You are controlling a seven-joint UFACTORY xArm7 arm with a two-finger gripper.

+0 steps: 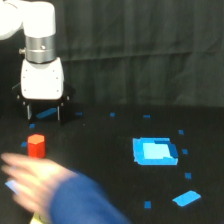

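At the upper left my gripper (43,116) points down over the dark table, its two dark fingers apart with nothing visible between them. A red block (37,148) with a lighter orange top stands in front of it and nearer the camera, clear of the fingers. Close to the block is a person's blurred hand (32,172); whether it touches the block I cannot tell. On the right lies a blue square (171,158) with a white patch (155,150) inside.
The person's blue sleeve (82,197) covers the lower left of the table. Several small blue marks dot the black surface, and a blue strip (187,198) lies at the lower right. Between the block and the blue square the table is clear.
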